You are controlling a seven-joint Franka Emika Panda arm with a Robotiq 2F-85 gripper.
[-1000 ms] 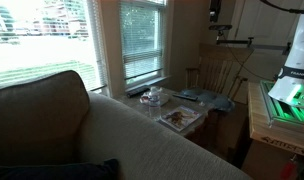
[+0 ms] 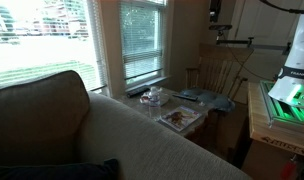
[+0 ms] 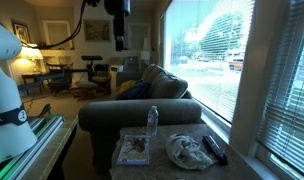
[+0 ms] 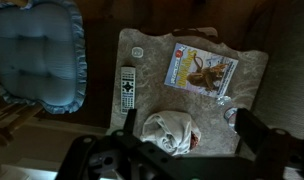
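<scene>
High above a small grey table [image 4: 157, 65], my gripper stands open, its dark fingers wide apart with nothing seen between them. On the tabletop lie a magazine [image 4: 200, 70] with a brown picture, a dark remote [image 4: 128, 90] with pale buttons, and a crumpled white cloth or bag [image 4: 170, 131]. A clear bottle [image 3: 152, 121] stands upright near the magazine [image 3: 134, 150]. In exterior view 2 the remote [image 3: 214, 150] rests beyond the white bundle [image 3: 189, 152], close to the window side.
A grey sofa [image 2: 122, 140] borders the table. Beside the table in the wrist view is a chair with a blue cushion [image 4: 37, 55]. Windows [image 3: 207, 60] line one side. A wooden desk [image 2: 267, 125] stands by the arm's base.
</scene>
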